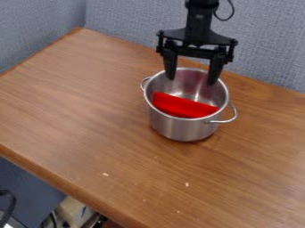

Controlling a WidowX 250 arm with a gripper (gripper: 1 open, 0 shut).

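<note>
A steel pot (179, 126) with two loop handles stands on the wooden table (84, 107), right of centre. Inside it lies a red elongated object (184, 106). My black gripper (191, 74) is open above the back half of the pot, its two fingers hanging down at the rim's left and right, nothing visible between them.
The table is clear to the left, in front and to the right of the pot. A grey padded wall runs behind. Dark cables and a grey surface show past the table's front left edge.
</note>
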